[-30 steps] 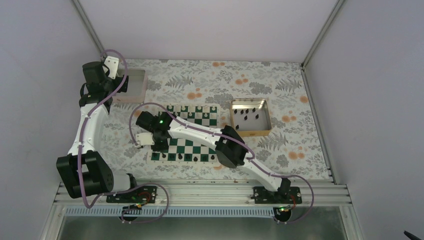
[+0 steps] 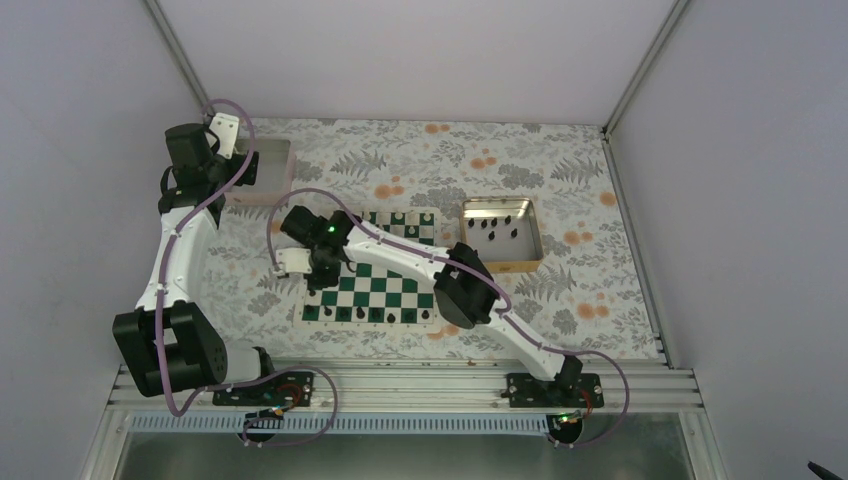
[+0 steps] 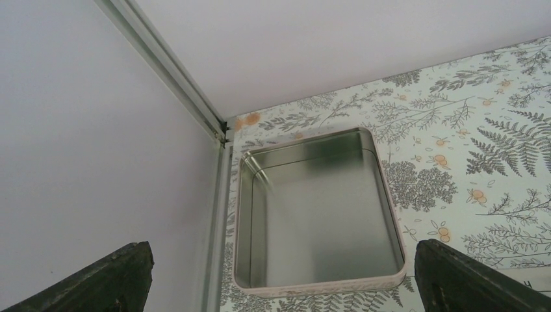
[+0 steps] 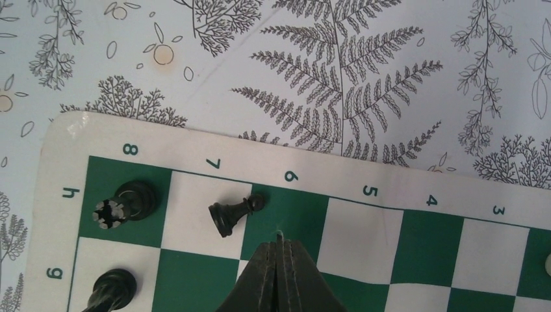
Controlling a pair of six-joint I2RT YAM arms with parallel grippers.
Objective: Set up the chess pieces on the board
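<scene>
My right gripper is shut over the board's h-file edge, with no chess piece showing between its fingers. A black pawn (image 4: 232, 213) lies on its side across the h7–h6 border, apart from the fingertips. The black rook (image 4: 135, 200) stands upright on h8; another black piece (image 4: 115, 290) is on g8, cut off by the frame. In the top view, the arm hides part of the chessboard (image 2: 437, 262). Black pieces line its near row and several light pieces the far row. My left gripper hangs open and empty near a tray.
The left tray (image 3: 325, 286) looks empty. Several black pieces remain inside the right tray (image 2: 516, 266), which sits beyond the board's right side. Patterned table surface (image 2: 560, 160) around the board is clear.
My right gripper has moved slightly away from the near-left corner of the board, towards the far side and right. The left arm is unmoved.
</scene>
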